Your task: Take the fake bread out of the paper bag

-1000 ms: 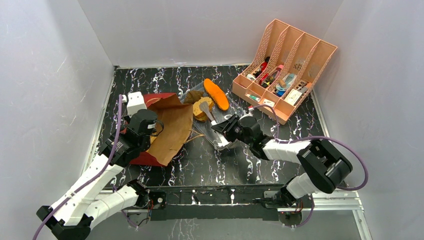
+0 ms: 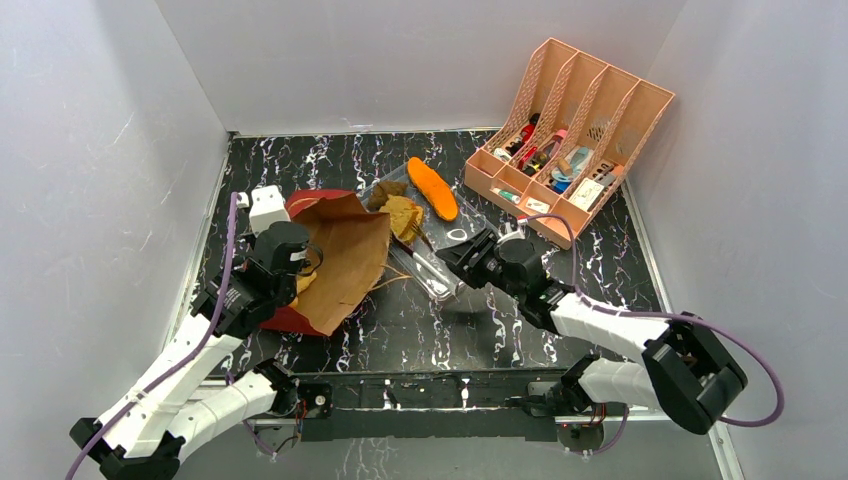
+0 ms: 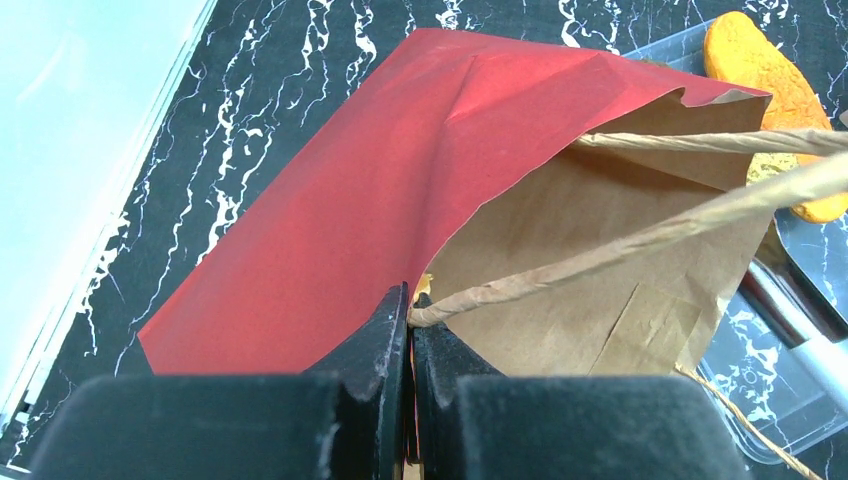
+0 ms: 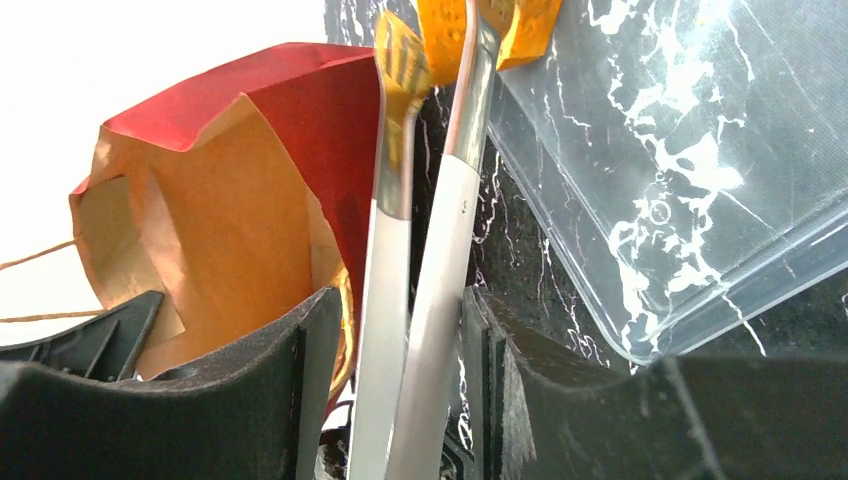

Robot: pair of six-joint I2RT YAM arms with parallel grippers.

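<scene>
The red paper bag lies on its side, its brown mouth toward the tray. My left gripper is shut on the bag's rim by a twisted paper handle. Inside the bag, part of a yellow fake bread shows; the rest is hidden. Tongs with pale handles stand between the fingers of my right gripper, which is open around them. On the clear tray are a yellow bread piece, a brown piece and a long orange loaf. The tong tips reach near the yellow piece.
A peach-coloured divided organizer with small items stands at the back right. Walls enclose the left, back and right. The dark marbled table is clear at the front right.
My right gripper and the tongs have turned and shifted slightly toward the front, the tong tips dropping back from over the yellow bread. The left arm and bag have barely moved.
</scene>
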